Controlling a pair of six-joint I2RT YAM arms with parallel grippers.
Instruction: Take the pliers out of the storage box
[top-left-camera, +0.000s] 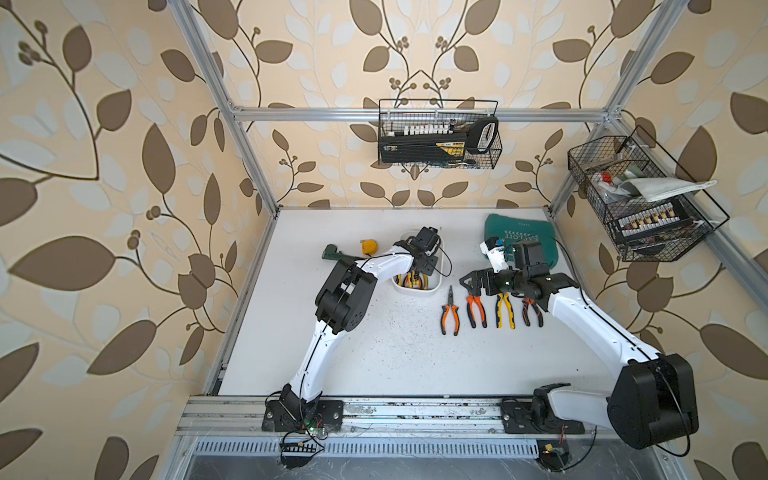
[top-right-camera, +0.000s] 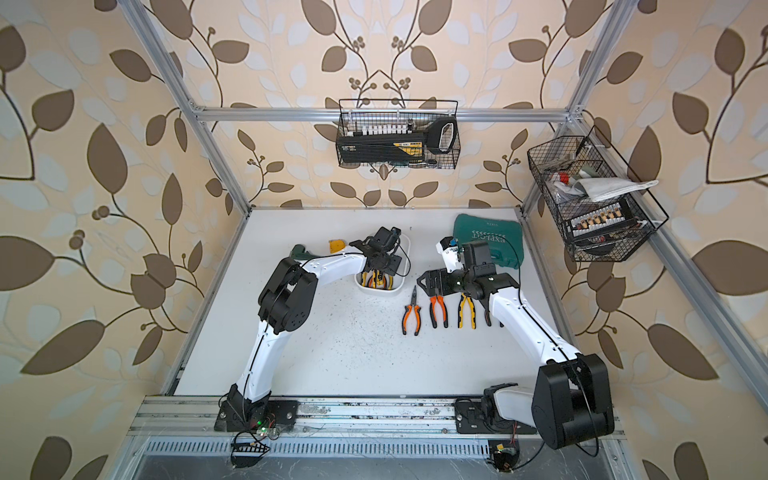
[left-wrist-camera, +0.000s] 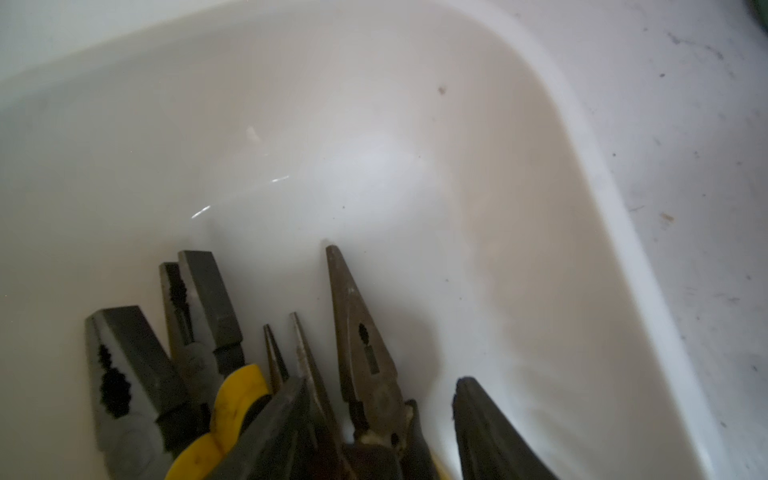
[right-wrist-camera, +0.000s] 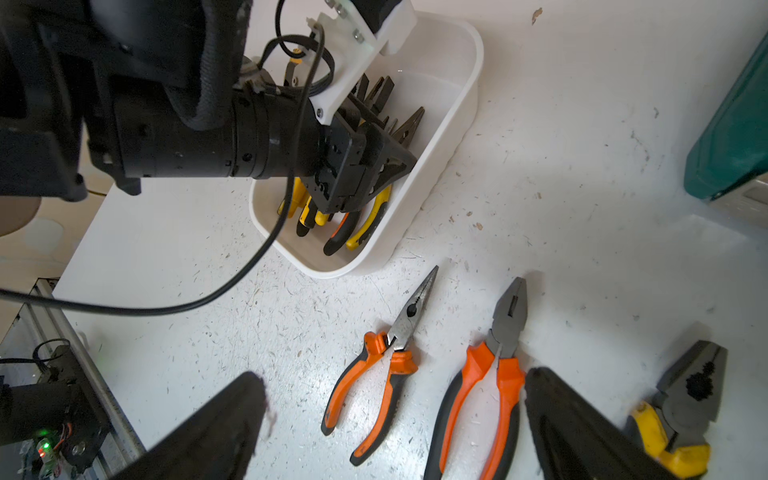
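Observation:
The white storage box (right-wrist-camera: 468, 88) holds several pliers side by side. My left gripper reaches down into it, its fingers (left-wrist-camera: 500, 440) partly open on either side of rusty long-nose pliers (left-wrist-camera: 368, 360). A gap shows on the right of these pliers; their handles are out of sight. To the left in the left wrist view lie broad-nosed pliers (left-wrist-camera: 132, 376) and yellow-handled ones (left-wrist-camera: 208, 304). My right gripper is open and empty above the table. Below it are orange-handled long-nose pliers (right-wrist-camera: 404, 320) and orange-handled combination pliers (right-wrist-camera: 509, 316).
Yellow-handled pliers (top-left-camera: 505, 310) and another pair (top-left-camera: 532, 312) complete a row right of the box. A teal case (top-left-camera: 524, 232) lies behind my right arm. A yellow tape measure (top-left-camera: 369, 246) and a green tool (top-left-camera: 330, 252) sit left of the box. The front table is clear.

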